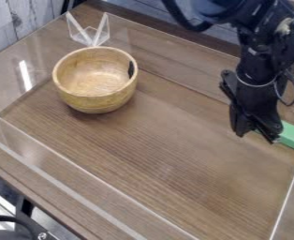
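My black gripper (240, 126) hangs low over the right side of the wooden table, its fingers shut, with nothing visible between them. A light green block (289, 135) lies just right of the fingertips, partly behind the arm; whether they touch it I cannot tell. A wide tan wooden bowl (87, 93) stands at the upper left of the table.
A clear, rigid plastic piece (90, 30) with straight edges is at the back left, behind the bowl. The middle and front of the table (137, 178) are bare. The table's edges show at left and right.
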